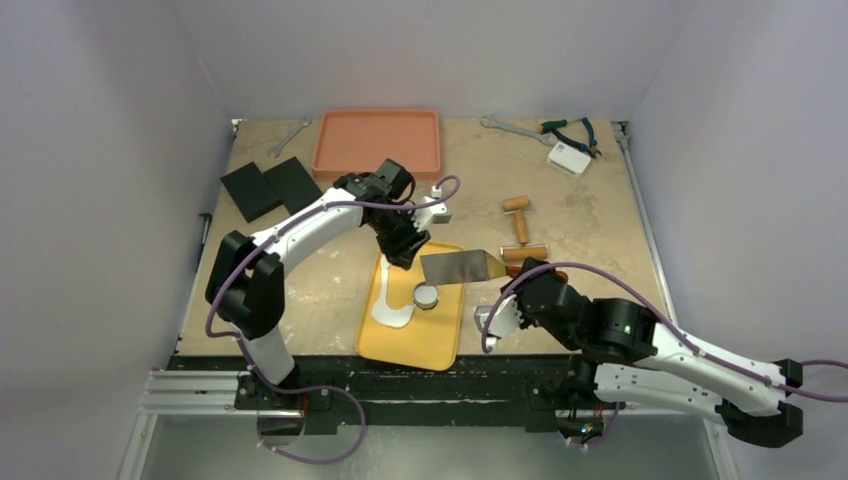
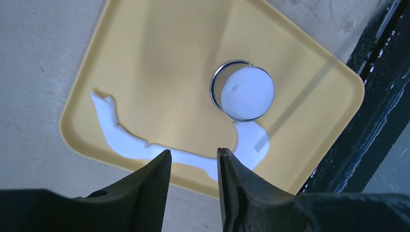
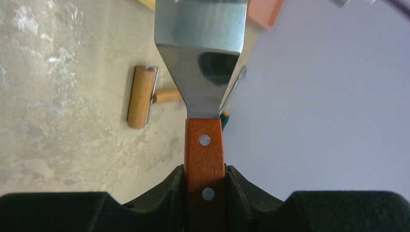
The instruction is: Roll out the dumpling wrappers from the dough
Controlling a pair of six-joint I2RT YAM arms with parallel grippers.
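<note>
The yellow tray holds a flattened, hook-shaped strip of white dough and a metal ring cutter around a round white dough piece. My left gripper hangs over the tray's upper part in the top view, its fingertips apart with nothing seen between them. My right gripper is shut on the wooden handle of a wide metal spatula, whose blade is held over the right upper part of the tray.
A wooden roller lies right of the tray. A pink tray, black plates, wrenches, pliers and a white box lie farther back. The table's front edge borders the yellow tray.
</note>
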